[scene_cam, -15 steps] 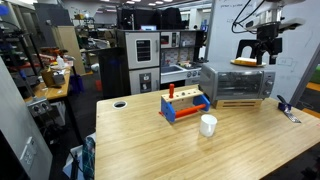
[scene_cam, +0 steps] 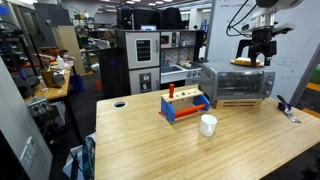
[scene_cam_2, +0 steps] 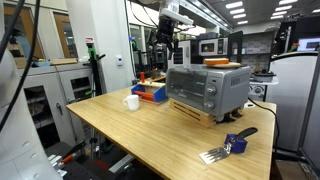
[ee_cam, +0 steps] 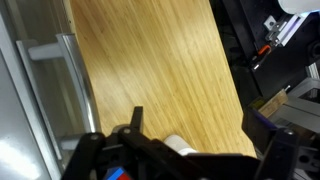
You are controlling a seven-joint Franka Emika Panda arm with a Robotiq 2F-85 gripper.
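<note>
My gripper stands open with nothing between its fingers, dark at the bottom of the wrist view. In exterior view 1 the gripper (scene_cam: pixel 254 60) hangs in the air, higher than the toaster oven. The silver toaster oven (scene_cam: pixel 238 82) is raised on a wooden stand (scene_cam_2: pixel 193 113), its door closed. A white mug (scene_cam: pixel 208 125) is upright on the table; part of it, a white rim (ee_cam: pixel 178 144), shows below the gripper in the wrist view. On top of the oven rests an orange-and-white item (scene_cam_2: pixel 217 62).
A blue box (scene_cam: pixel 186 103) with a wooden top and a red piece lies left of the oven. A spatula (scene_cam_2: pixel 215 155) and a dark blue object (scene_cam_2: pixel 236 143) lie near the table's right end. The table's (scene_cam: pixel 140 145) left half is mostly bare.
The arm's gripper has shifted a little to the left and lower in exterior view 1. The things on the table and the oven look unmoved.
</note>
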